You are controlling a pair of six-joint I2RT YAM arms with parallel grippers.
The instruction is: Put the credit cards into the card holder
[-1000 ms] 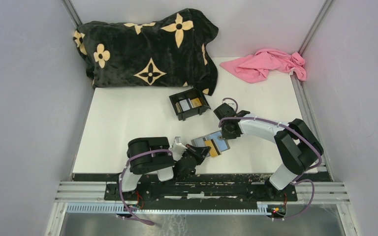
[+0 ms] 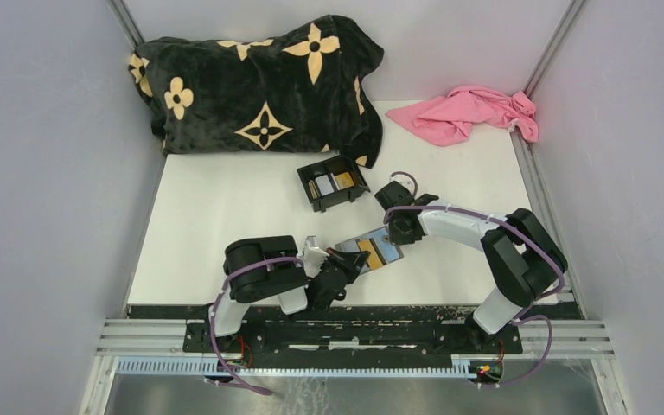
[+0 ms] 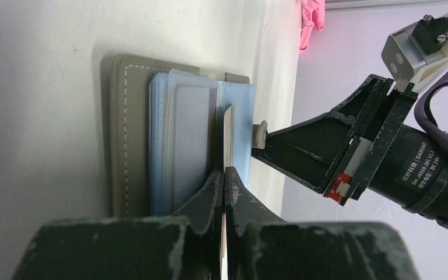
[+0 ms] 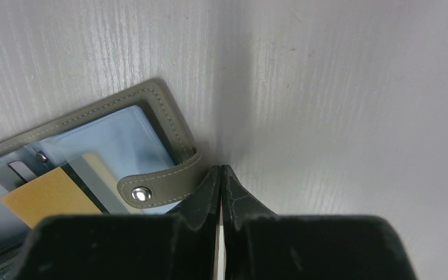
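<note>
The card holder (image 2: 387, 249) lies open on the table, grey leather with blue sleeves and a snap strap (image 4: 158, 185). A yellow card (image 4: 49, 195) is at its sleeves beside grey ones. My left gripper is shut on the yellow card (image 3: 227, 131) at the holder's sleeves, seen edge-on. My right gripper is shut at the holder's right edge, by the strap; the strap appears pinched at its fingertips.
A dark box (image 2: 333, 197) holding cards stands behind the holder. A patterned dark cushion (image 2: 225, 86) and pink cloth (image 2: 450, 117) lie at the back. The table's left side is clear.
My left gripper has moved slightly toward the back of the table, and the yellow card with it. The right arm stays where it was.
</note>
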